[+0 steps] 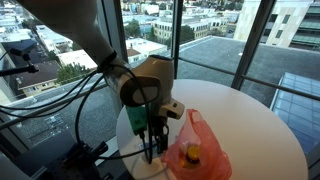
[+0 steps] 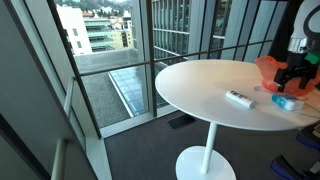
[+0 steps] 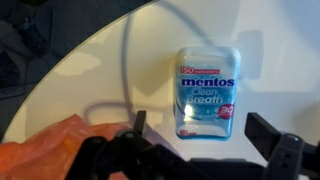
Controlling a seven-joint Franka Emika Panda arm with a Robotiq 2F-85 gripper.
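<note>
A clear blue Mentos pack lies on the white table, label facing up, in the wrist view. My gripper is open above it, with one finger to each side of the pack's lower end and a gap showing on both sides. In exterior view 2 the blue pack lies near the table's edge, below the gripper. From exterior view 1, the arm and fingers mostly cover the pack.
A crumpled orange-red plastic bag sits close beside the gripper, with a yellow item at it. A small white container lies on the table. The table's far side is clear.
</note>
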